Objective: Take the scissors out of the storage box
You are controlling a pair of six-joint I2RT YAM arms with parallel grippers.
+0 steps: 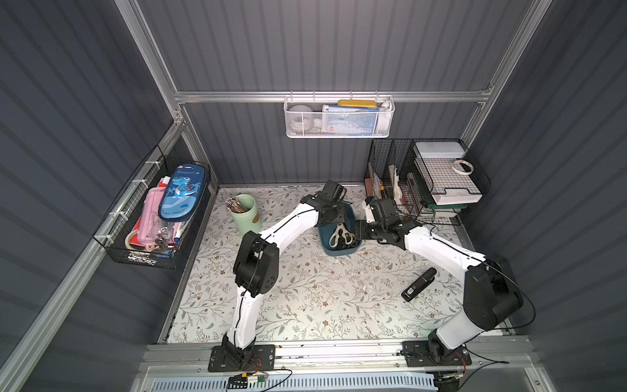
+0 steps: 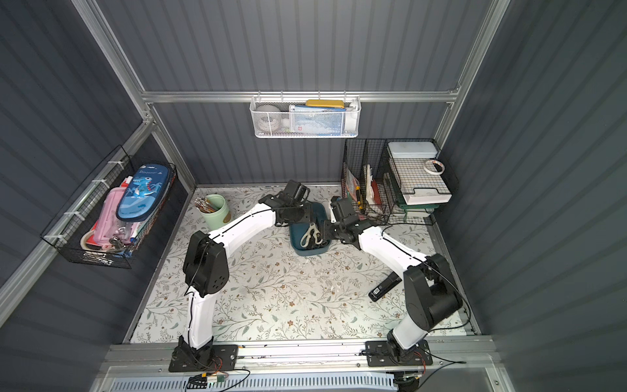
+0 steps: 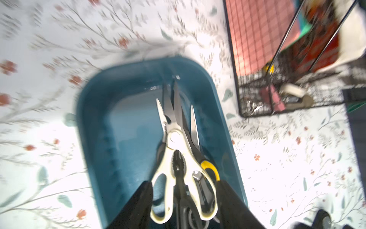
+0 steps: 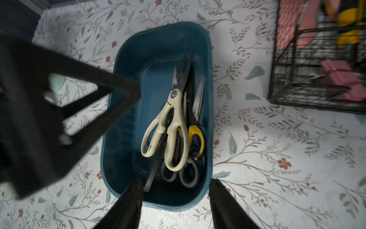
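A teal storage box [image 3: 122,122] lies on the table, holding several scissors; white-handled scissors [image 4: 175,114] rest on top, with yellow-handled [image 4: 196,133] and dark-handled scissors [image 4: 190,173] beneath. My left gripper hangs over the box, its fingertips either side of the white handles, apart; whether they touch cannot be told. In the right wrist view it looms dark at the upper left. My right gripper is at the box's near right, fingers apart with nothing visibly held.
Black wire organisers [image 1: 450,196] stand close behind on the right. A green cup [image 1: 245,215] stands left, a black stapler-like object [image 1: 418,284] lies front right. A wire basket [image 1: 150,254] hangs on the left wall. The front middle is clear.
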